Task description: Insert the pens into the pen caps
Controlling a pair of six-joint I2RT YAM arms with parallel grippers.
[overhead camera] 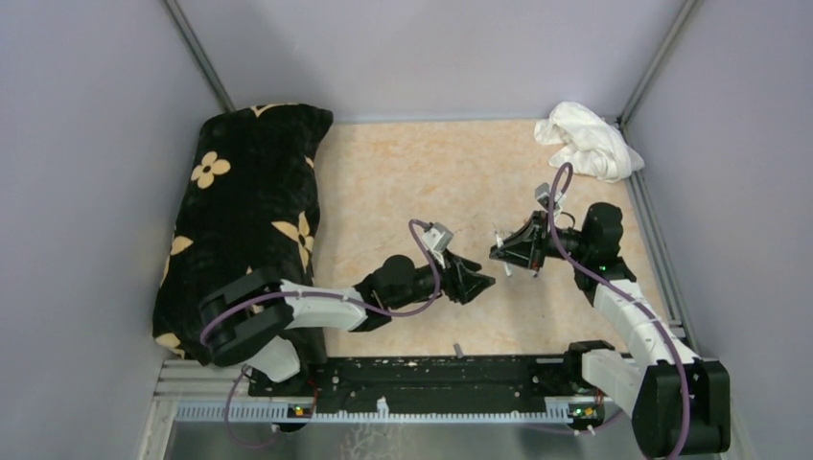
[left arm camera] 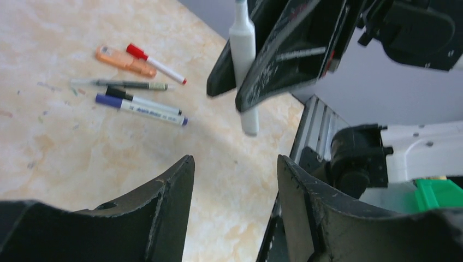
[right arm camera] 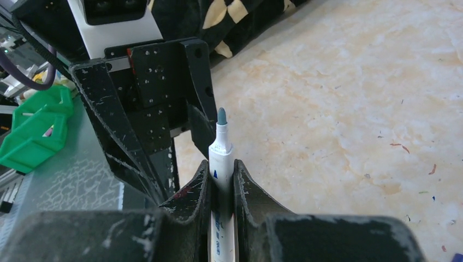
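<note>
My right gripper (overhead camera: 497, 249) is shut on a white marker (right arm camera: 221, 191), held upright with its bare teal tip upward. My left gripper (overhead camera: 484, 278) is part open with nothing between its fingers, just left of the right gripper; in the left wrist view the held marker (left arm camera: 243, 52) is above and beyond its fingers. On the table in that view lie a blue marker (left arm camera: 142, 110), a black marker (left arm camera: 153, 105), a red-capped marker (left arm camera: 164, 68), a grey pen (left arm camera: 120, 84) and an orange item (left arm camera: 124, 61). A small grey piece (overhead camera: 457, 350) lies at the table's front edge.
A black patterned cushion (overhead camera: 240, 192) fills the left side. A white cloth (overhead camera: 585, 144) lies at the back right. The back middle of the table (overhead camera: 422, 172) is clear. A green tray (right arm camera: 33, 147) shows beyond the table edge in the right wrist view.
</note>
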